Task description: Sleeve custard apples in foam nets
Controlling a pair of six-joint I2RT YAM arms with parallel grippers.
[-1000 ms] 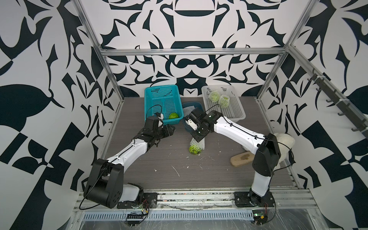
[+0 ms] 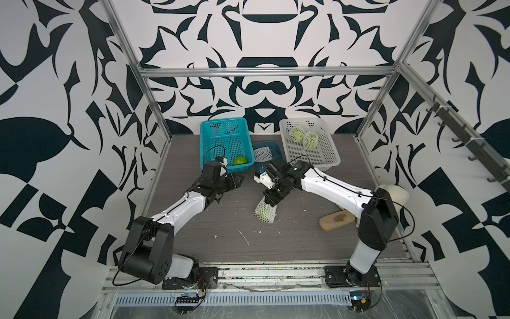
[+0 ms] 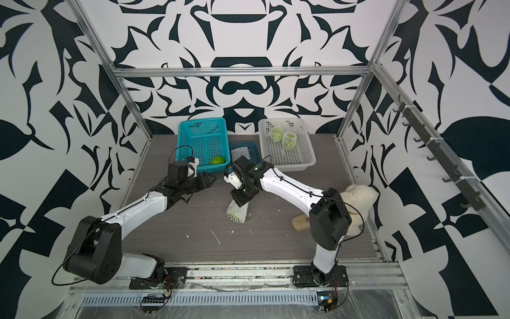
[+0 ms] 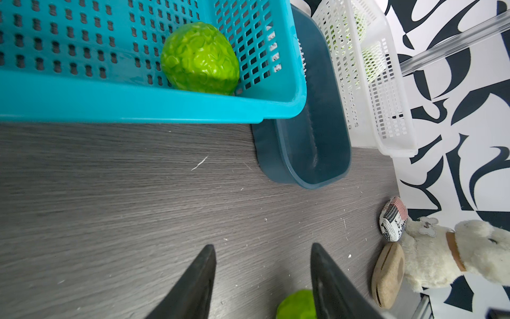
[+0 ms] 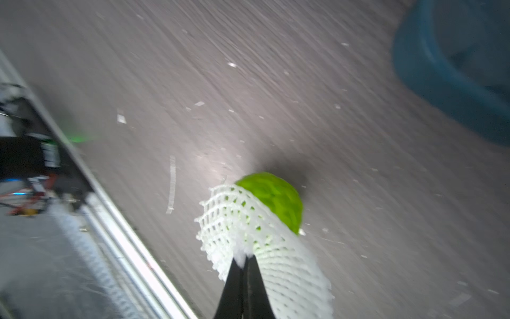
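A white foam net (image 5: 281,255) hangs from my right gripper, whose fingers are shut on its edge. Beside and partly behind the net, a green custard apple (image 5: 276,199) rests on the table; whether any of it is inside the net is unclear. From above, the net (image 2: 265,210) covers most of that fruit. My left gripper stands part open left of the net, nothing between its fingers. In the left wrist view the same custard apple (image 4: 297,305) peeks out behind the right finger. Another custard apple (image 4: 200,58) sits in the teal basket (image 4: 159,109).
A blue bin (image 4: 302,180) with spare nets stands beside the teal basket. The white basket (image 2: 334,159) at the back right holds two netted fruits (image 2: 310,140). A brown brush-like block (image 2: 336,220) and plush toy lie right. The front table is clear.
My right gripper has moved with the net slightly left and nearer the front. The net now hangs over the fruit, which showed bare below it before. The left arm stays nearly still.
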